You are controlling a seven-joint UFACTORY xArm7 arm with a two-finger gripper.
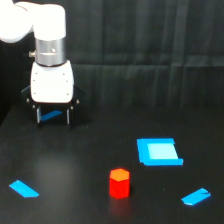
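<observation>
My gripper [54, 118] is low at the far left with its fingers spread apart, pointing down. Behind or between those fingers shows a small flat blue piece [50, 115]; whether it is touched cannot be told, and part of it may be hidden. An orange-red block [119, 183] stands front centre on the dark table. To its right lies a blue square [160, 152] with a pale, whitish middle.
Two more flat blue pieces lie near the front: one at the left [24, 188], another at the right [196, 197]. A dark curtain [140, 60] hangs behind the table. Much of the tabletop between these things is bare.
</observation>
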